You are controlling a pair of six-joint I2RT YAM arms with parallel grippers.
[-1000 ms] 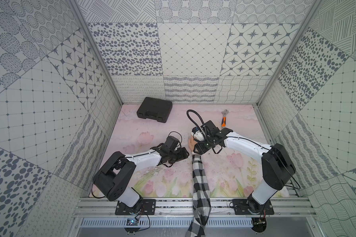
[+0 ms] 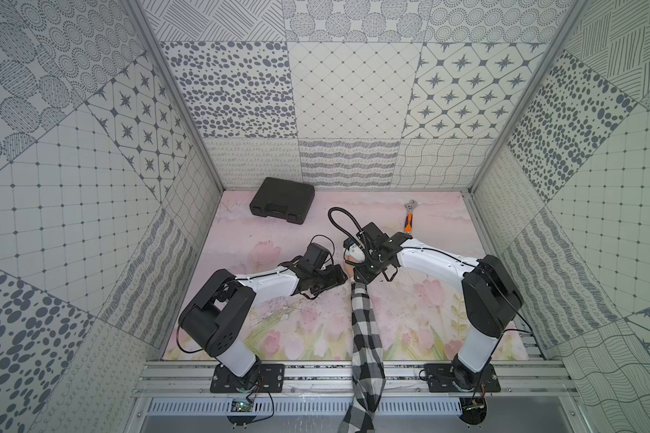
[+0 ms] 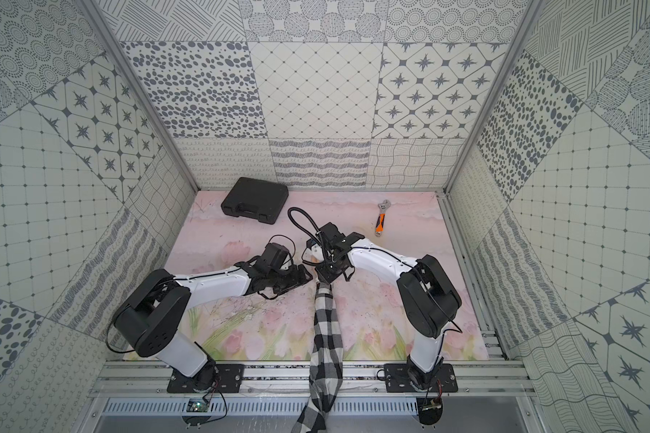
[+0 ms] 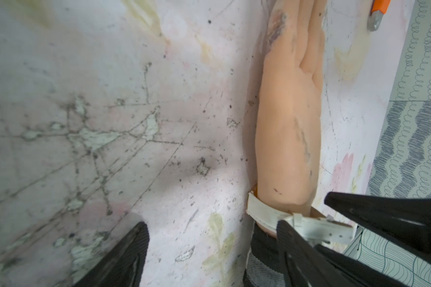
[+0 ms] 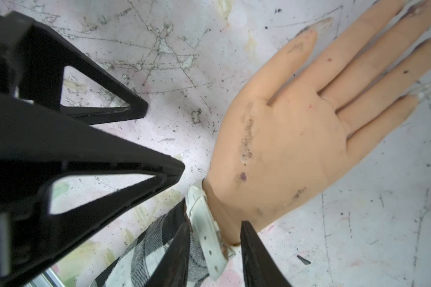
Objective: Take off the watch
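The watch's white strap (image 5: 206, 229) circles the wrist of a tan mannequin hand (image 5: 285, 143), just above its checked sleeve (image 5: 172, 239). One loose strap end stands up from the band in the right wrist view. My right gripper is partly open over that end, its fingers on either side with gaps showing. From the left, my left gripper approaches the wrist, also open; its right finger (image 4: 289, 241) overlaps the white band (image 4: 273, 215) in the left wrist view. Whether it touches the band I cannot tell. No watch face shows.
Behind the arms lie a black case (image 2: 282, 200) at the back left and an orange-handled wrench (image 2: 409, 216) at the back right. Both grippers stand close together at the wrist. Table room is free to either side of the hand.
My right gripper has shifted left toward the wrist over the last second.
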